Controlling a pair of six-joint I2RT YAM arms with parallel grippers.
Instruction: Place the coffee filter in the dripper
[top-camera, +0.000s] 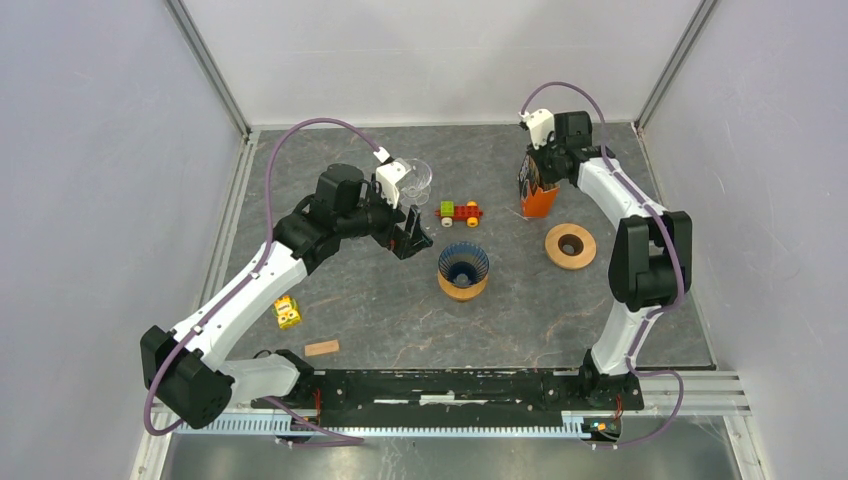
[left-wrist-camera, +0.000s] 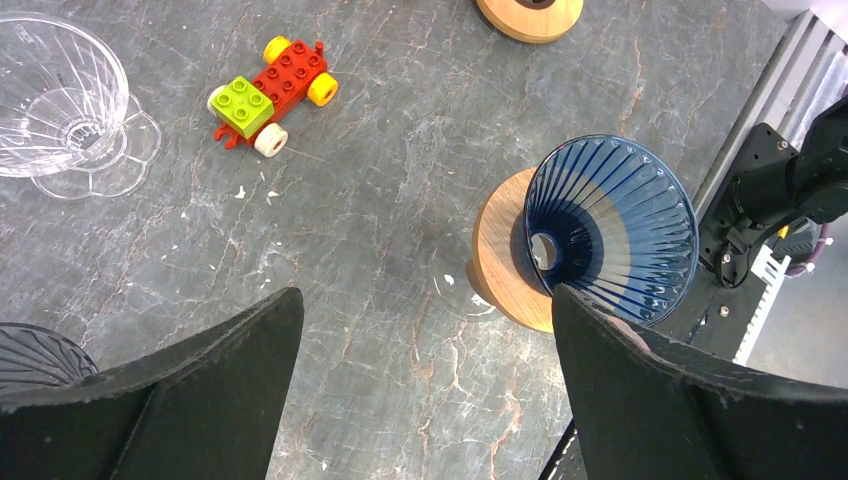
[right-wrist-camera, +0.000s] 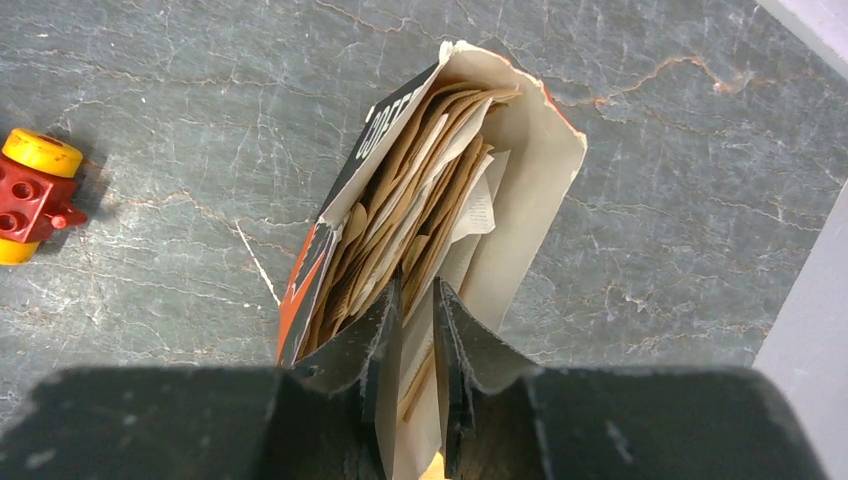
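An orange box (top-camera: 536, 203) of brown coffee filters (right-wrist-camera: 410, 190) stands at the back right. My right gripper is down at the box's opening, its narrow fingertips slightly apart among the filters; whether any filter is between them is unclear. The blue ribbed dripper (top-camera: 463, 270) on its wooden base stands at the centre, also in the left wrist view (left-wrist-camera: 610, 220). My left gripper hangs open at the centre-left, nothing between its fingers.
A glass dripper (left-wrist-camera: 70, 110), a Duplo car (top-camera: 459, 212), a wooden ring (top-camera: 570, 247), a yellow toy (top-camera: 287, 311) and a small wooden block (top-camera: 321, 348) lie on the table. The front middle is mostly clear.
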